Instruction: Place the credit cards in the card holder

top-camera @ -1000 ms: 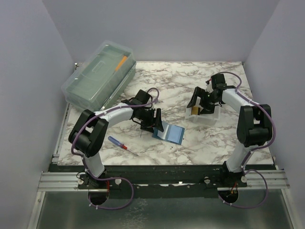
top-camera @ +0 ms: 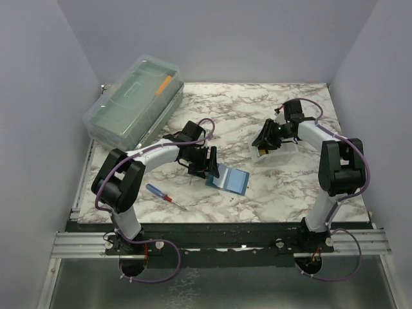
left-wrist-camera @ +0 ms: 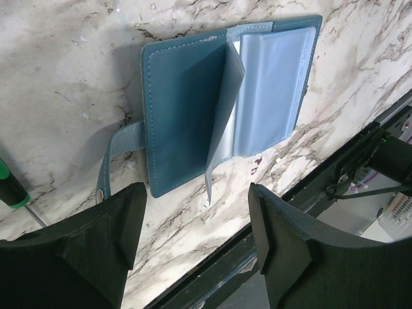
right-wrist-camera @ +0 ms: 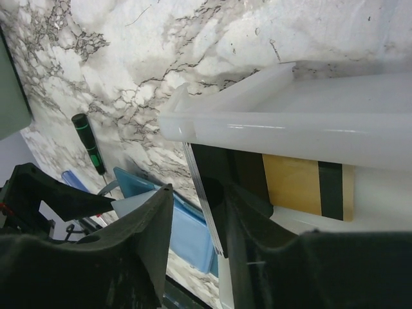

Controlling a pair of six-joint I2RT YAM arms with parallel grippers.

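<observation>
The blue-teal card holder [left-wrist-camera: 183, 112] lies unfolded on the marble table, one flap [left-wrist-camera: 225, 106] standing up in its middle. My left gripper is open at its near side, with no part of the holder visibly pinched. In the right wrist view, several cards stand on edge in a translucent white bin: a dark card [right-wrist-camera: 233, 168] and a gold card [right-wrist-camera: 295, 184] with a black stripe. My right gripper is part open over the bin's end; the thin card edges [right-wrist-camera: 205, 205] run between its fingers, with a gap visible beside them.
The white bin [top-camera: 290, 154] sits at the table's right. A screwdriver [top-camera: 164, 195] lies left of the card holder, and a large green lidded box [top-camera: 129, 106] fills the back left. The table's back middle is clear.
My right gripper's fingers have drawn closer together over the white bin, after moving left to its left end. The left arm and the card holder look unmoved.
</observation>
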